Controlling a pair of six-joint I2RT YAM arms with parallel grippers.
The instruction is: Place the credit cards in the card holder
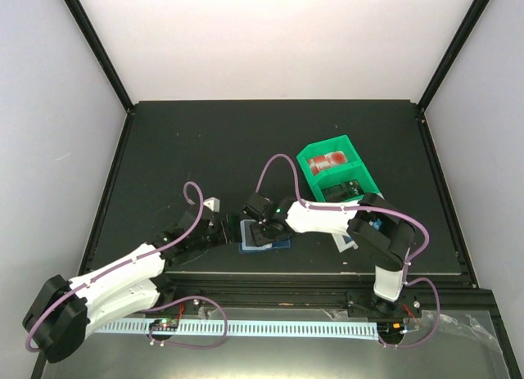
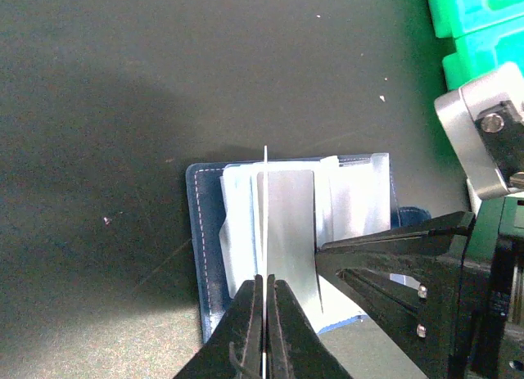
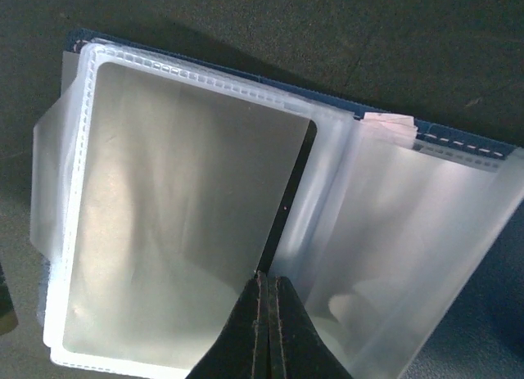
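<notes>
The card holder (image 2: 205,232) lies open on the mat, blue with clear plastic sleeves, one sleeve (image 3: 180,191) facing up. My left gripper is shut at the holder's left sleeves, a thin pale upright edge in line with its fingertips; whether it grips that edge is unclear. My right gripper is shut, its tips on the sleeve beside a dark strip along its inner edge; in the left wrist view it reaches in from the right. Nothing clear shows between its fingers. Pale cards (image 1: 344,241) lie partly hidden under the right arm.
A green basket (image 1: 315,146) with red and dark items stands behind the right arm, at the back right. The mat (image 1: 188,142) is clear at the back left and centre.
</notes>
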